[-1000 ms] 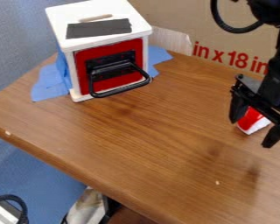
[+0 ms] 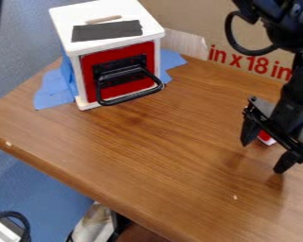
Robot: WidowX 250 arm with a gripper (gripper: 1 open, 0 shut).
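Note:
My black gripper (image 2: 260, 155) is at the right of the table, its two fingers spread open, pointing down close to the tabletop. A small red-and-white object (image 2: 267, 137) lies just behind and between the fingers, partly hidden by the gripper. I cannot tell whether the fingers touch it.
A white toy oven (image 2: 80, 28) with a red front and black handle stands on blue cloth (image 2: 54, 91) at the back left. A cardboard box (image 2: 207, 28) stands behind. The wooden table (image 2: 129, 161) is clear in the middle and front. A dark loop and pale items lie below the left edge.
The gripper has moved down toward the front and slightly left, and now sits lower around the red-and-white object, covering more of it.

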